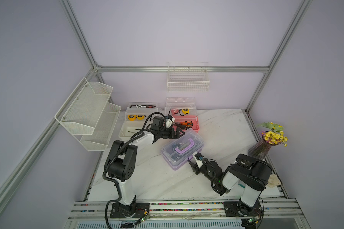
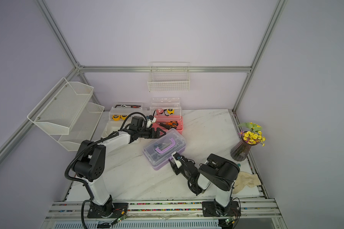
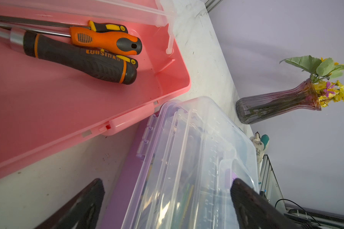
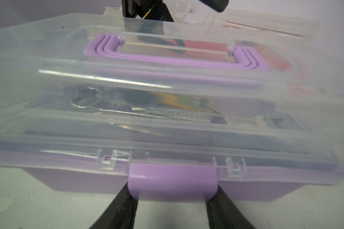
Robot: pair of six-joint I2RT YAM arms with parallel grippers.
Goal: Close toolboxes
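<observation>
The purple toolbox [image 1: 170, 156] lies mid-table with its clear lid down over tools; its latch [image 4: 172, 181] sits between the fingertips of my right gripper at the box's front side. Whether they press on it is unclear. My left gripper is open above the purple box's far end. Behind it, the pink toolbox [image 3: 65, 106] stands open with screwdrivers inside. A white toolbox [image 1: 123, 132] with tape measures stands open at the back left, partly hidden by the left arm.
A vase of flowers [image 1: 258, 150] stands at the right edge. A wire shelf [image 1: 80, 114] hangs on the left wall, a wire basket [image 1: 187, 85] on the back wall. Table space is free at back right and front left.
</observation>
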